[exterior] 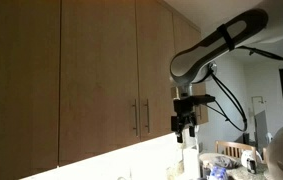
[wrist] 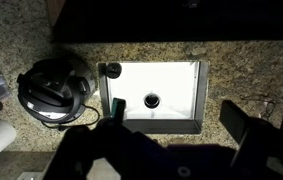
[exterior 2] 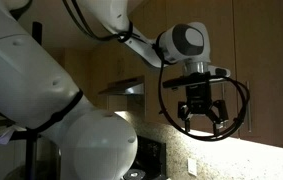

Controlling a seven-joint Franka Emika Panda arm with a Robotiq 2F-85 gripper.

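My gripper [exterior: 185, 133] hangs in the air in front of the wooden wall cabinets, its fingers pointing down. In exterior view 2 the gripper [exterior 2: 205, 148] is seen from another side, with its fingers spread. From the wrist view, looking down, the two dark fingers stand wide apart on either side of a sink [wrist: 191, 127], far below. The gripper is open, and nothing shows between its fingers.
A black kettle-like appliance [wrist: 56, 90] stands on the speckled counter [wrist: 221, 75] left of the sink. Cabinet doors [exterior: 99, 75] with vertical handles are shut beside the arm. Several small items, among them a blue-labelled container [exterior: 248, 159], sit low at the right.
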